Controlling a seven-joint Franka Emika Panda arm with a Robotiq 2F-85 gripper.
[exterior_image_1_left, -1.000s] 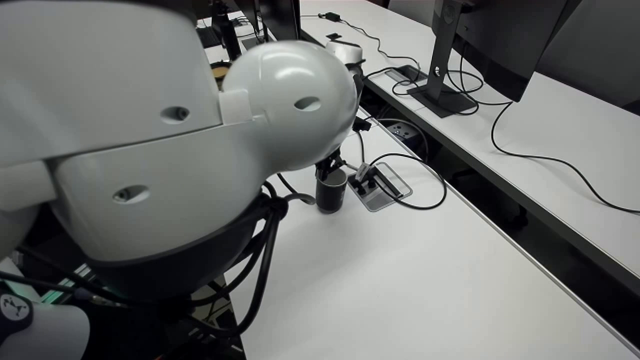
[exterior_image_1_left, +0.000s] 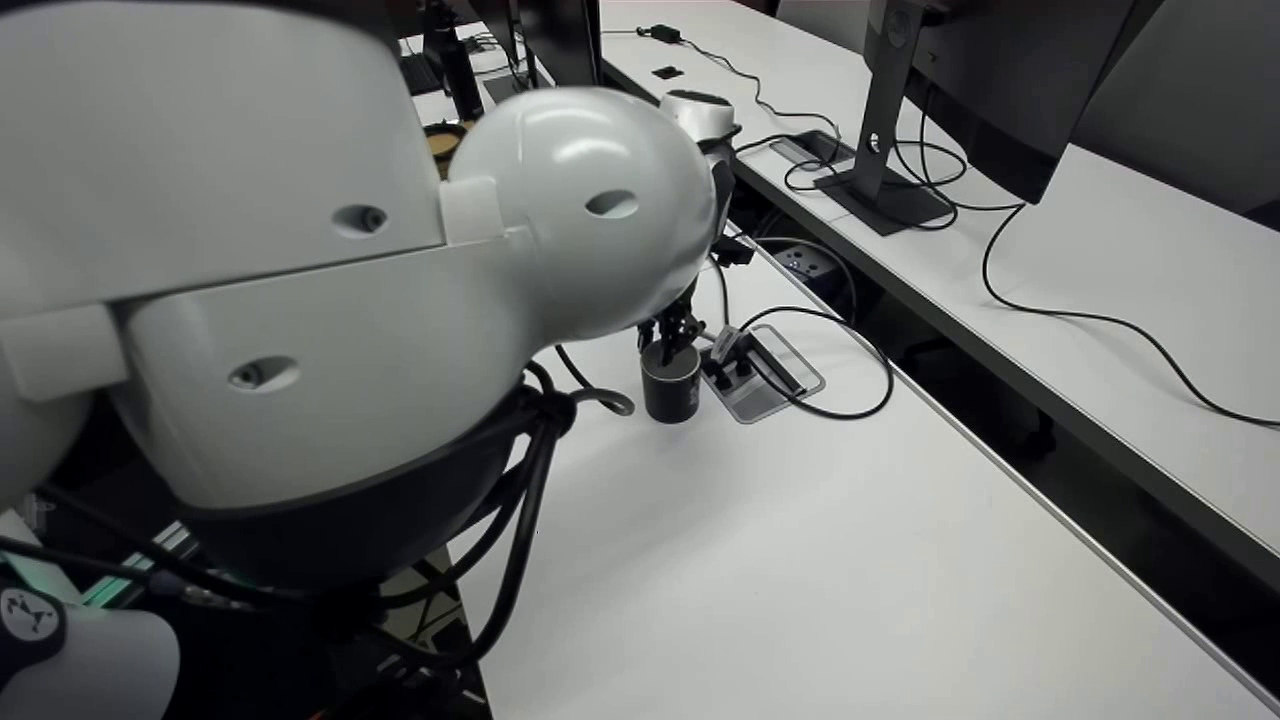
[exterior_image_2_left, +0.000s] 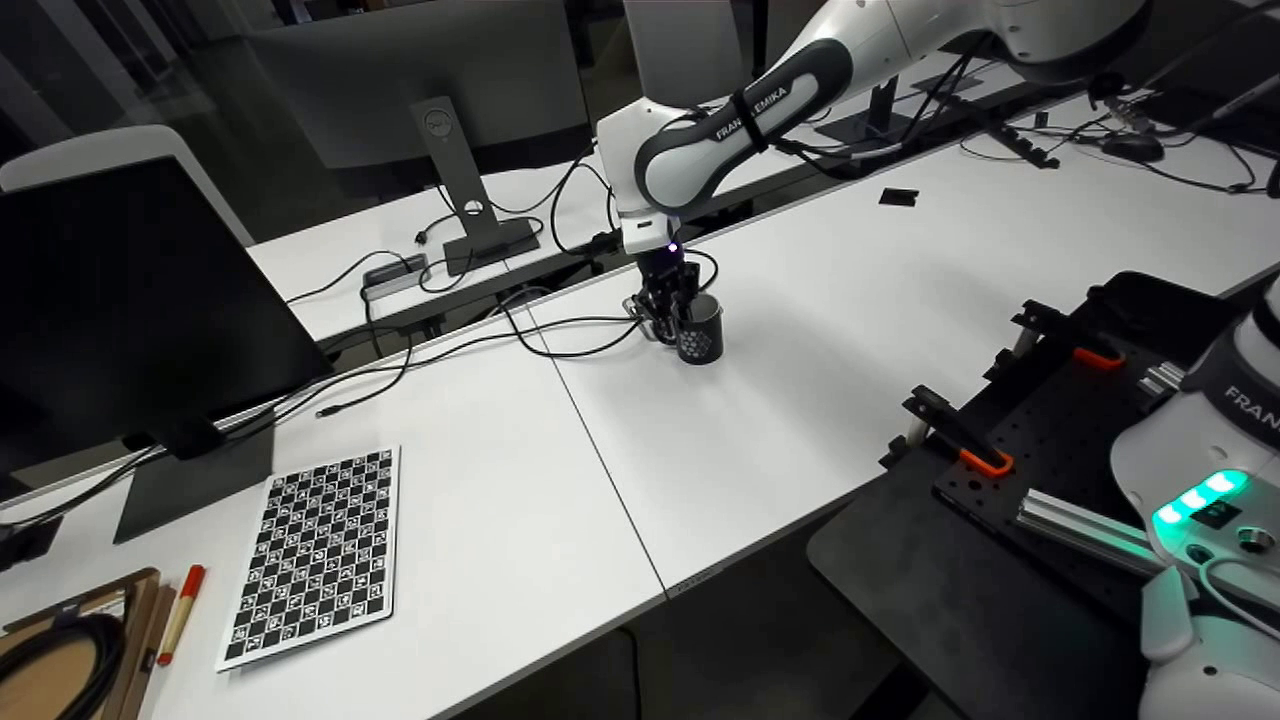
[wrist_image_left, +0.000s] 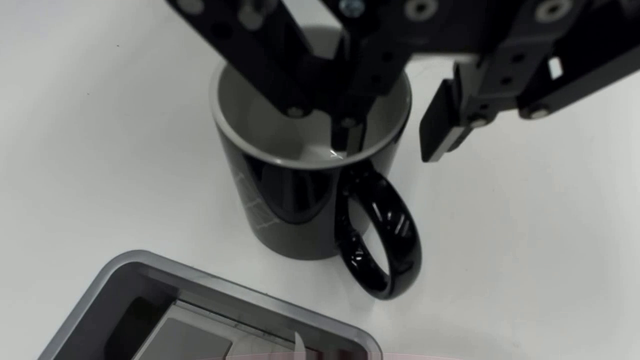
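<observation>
A black mug (wrist_image_left: 288, 198) with a pale interior stands upright on the white table, its glossy handle (wrist_image_left: 405, 243) facing the lower right of the wrist view. My gripper straddles the mug's wall: one finger reaches down inside the cup, while the other finger (wrist_image_left: 438, 123) hangs outside, clear of the wall. A gap shows between the outer pad and the mug, so the fingers are apart and not clamped. In exterior view 2 the mug (exterior_image_2_left: 699, 334) is beneath the gripper, which partly blurs into the dark cables behind it.
A recessed power outlet (exterior_image_1_left: 764, 374) with plugs and a looping black cable (exterior_image_1_left: 888, 372) lies close beside the mug. The table's far edge runs just beyond. Clear white tabletop (exterior_image_1_left: 816, 540) spreads toward the front. A checkered board (exterior_image_2_left: 318, 552) lies well away.
In exterior view 1, the mug has shifted slightly right, toward the outlet, and looks straighter than before. The gripper and arm have moved a little the same way.
</observation>
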